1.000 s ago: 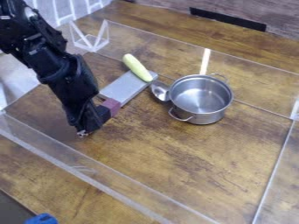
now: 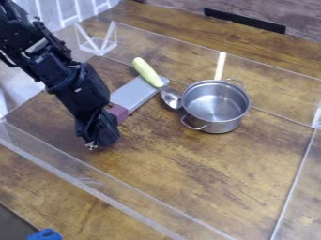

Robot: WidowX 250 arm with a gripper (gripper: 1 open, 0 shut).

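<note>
My gripper (image 2: 93,142) is low over the wooden table at the left, pointing down. Its fingertips are small and partly in shadow; it looks shut, with nothing visible between them. Just right of it a cleaver with a grey blade (image 2: 138,92) lies flat, its reddish handle partly behind my gripper. A pale yellow-green corn-like object (image 2: 149,74) lies beyond the blade. A spoon (image 2: 172,99) rests beside a steel pot (image 2: 215,111) with two handles.
Clear plastic panels edge the work area on the wooden table (image 2: 226,178). The front and right of the table are free. A blue object (image 2: 45,234) is at the lower left corner.
My arm has shifted very slightly at the left; the other objects stay where they were.
</note>
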